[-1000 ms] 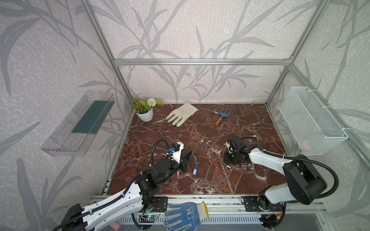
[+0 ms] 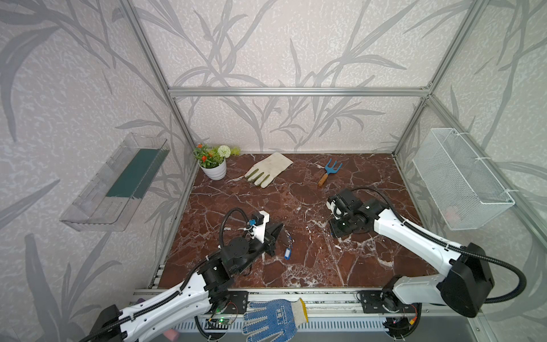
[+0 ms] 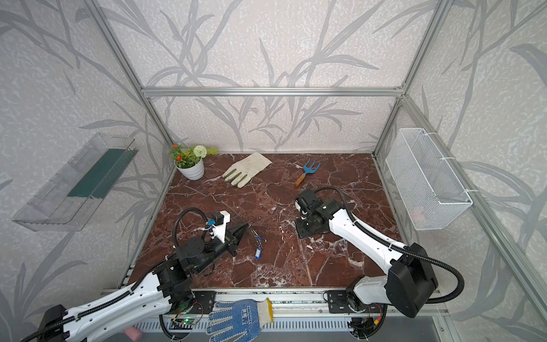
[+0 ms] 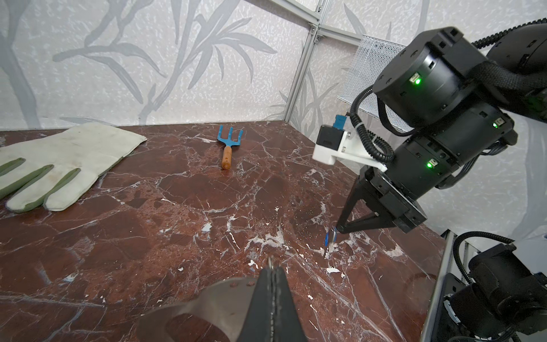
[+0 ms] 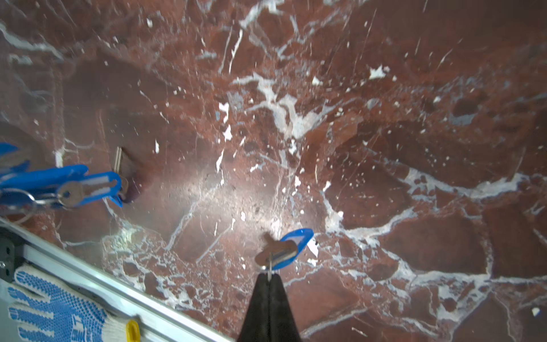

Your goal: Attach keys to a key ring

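In the left wrist view my left gripper is shut, with a small metal tip between its fingertips. The top left view has a blue tag (image 2: 287, 252) and thin metal parts dangling from that gripper. A bundle of blue-framed pieces with keys (image 5: 71, 193) and a wire key ring (image 5: 18, 204) fills the right wrist view's left edge, clear of the right gripper. My right gripper is shut on the thin ring of another key (image 5: 276, 252) with a blue tag. Seen from the left wrist, this key hangs above the table.
A work glove (image 2: 269, 170), a blue hand fork (image 2: 329, 172) and a flower pot (image 2: 214, 169) lie along the back. Wire baskets (image 2: 462, 177) hang on the side walls. A blue glove (image 2: 272, 320) rests off the front edge. The table's centre is clear.
The right arm has lifted, its wrist shifting slightly left and away from the front edge. My left arm stays nearly still, its blue tag swaying a little.
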